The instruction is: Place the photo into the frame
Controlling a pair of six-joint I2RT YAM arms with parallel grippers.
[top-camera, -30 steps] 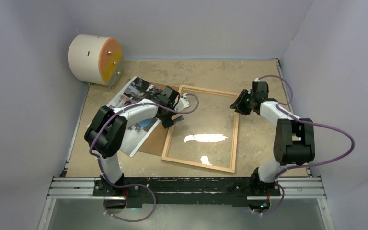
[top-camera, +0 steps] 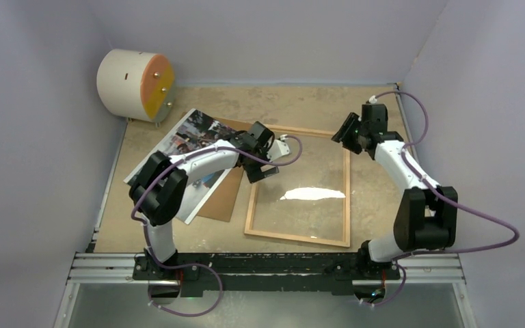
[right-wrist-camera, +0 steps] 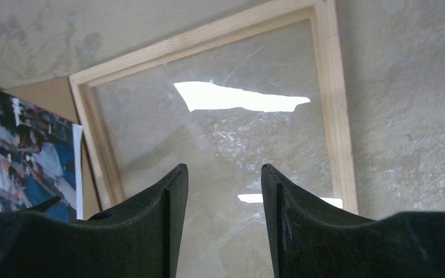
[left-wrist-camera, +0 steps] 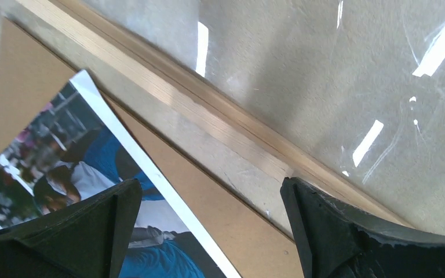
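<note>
The wooden photo frame lies flat on the table, with clear glass or plastic inside its rim. To its left is the photo, a white-bordered print of people, resting on a brown board; the left arm covers part of it. My left gripper is open over the frame's left side. Its fingers hold nothing, and the frame's rail runs diagonally beyond them. At the frame's back right corner, my right gripper stands open; bare pane shows between its fingers.
A white cylinder with a coloured, knobbed front stands at the back left. Grey walls bound the sides and back. Table surface is clear behind the frame and to its right.
The frame has shifted right, farther from the board and photo. My left gripper has also moved right. The right gripper has moved slightly right and back. Photo and board look unmoved.
</note>
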